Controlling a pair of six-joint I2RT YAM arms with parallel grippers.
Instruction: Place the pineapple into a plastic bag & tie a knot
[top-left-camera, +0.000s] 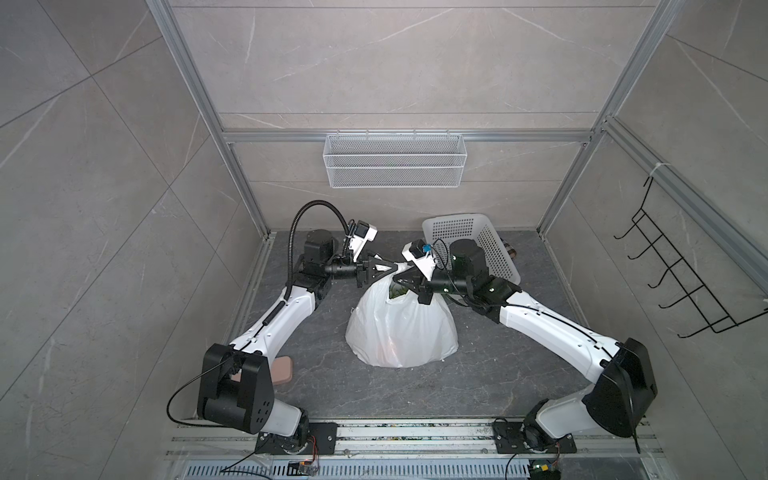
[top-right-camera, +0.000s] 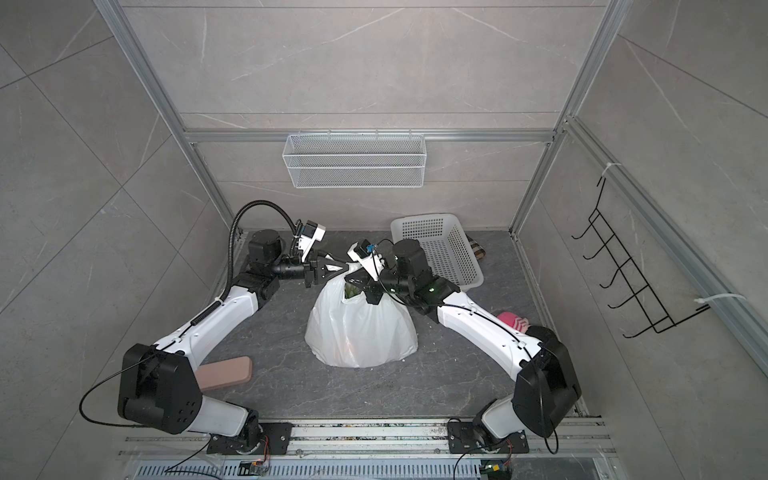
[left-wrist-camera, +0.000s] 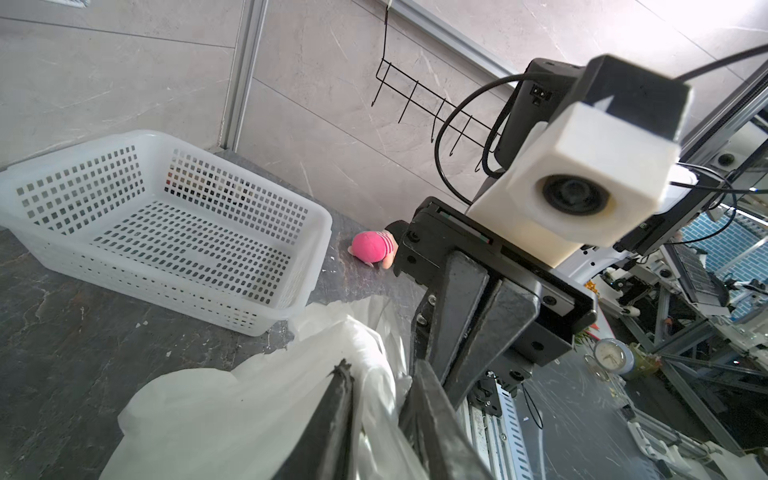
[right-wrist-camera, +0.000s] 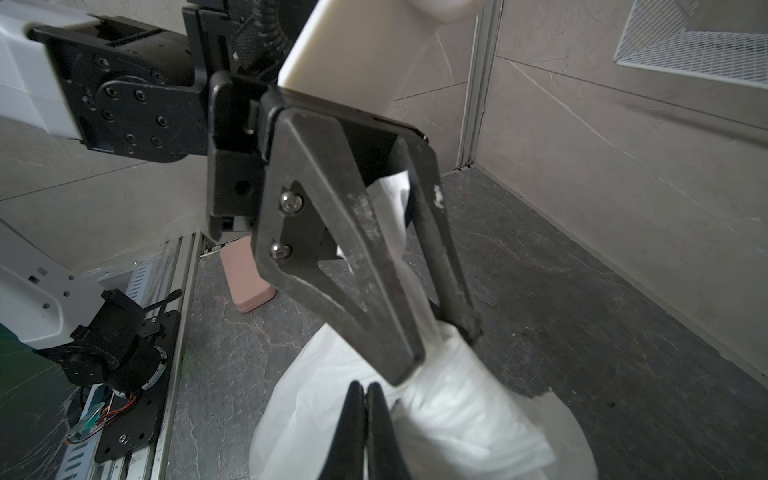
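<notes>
A white plastic bag (top-left-camera: 400, 336) sits mid-table, bulging, with a small green patch of its contents (top-left-camera: 397, 289) at the top. My left gripper (top-left-camera: 387, 269) is at the bag's twisted top, part open, with white plastic between its fingers in the right wrist view. My right gripper (top-left-camera: 402, 280) meets it there from the right, its fingers shut together in the right wrist view; whether plastic is pinched between them is unclear. In the left wrist view the bag top (left-wrist-camera: 368, 360) rises in folds between the fingers.
A white perforated basket (top-right-camera: 468, 276) stands at the back right, a pink plush item (left-wrist-camera: 369, 245) to the right and in front of it. A pink case (top-right-camera: 224, 372) lies front left. A wire shelf (top-left-camera: 394, 160) and a black hook rack (top-left-camera: 680, 292) hang on the walls. Table front is otherwise clear.
</notes>
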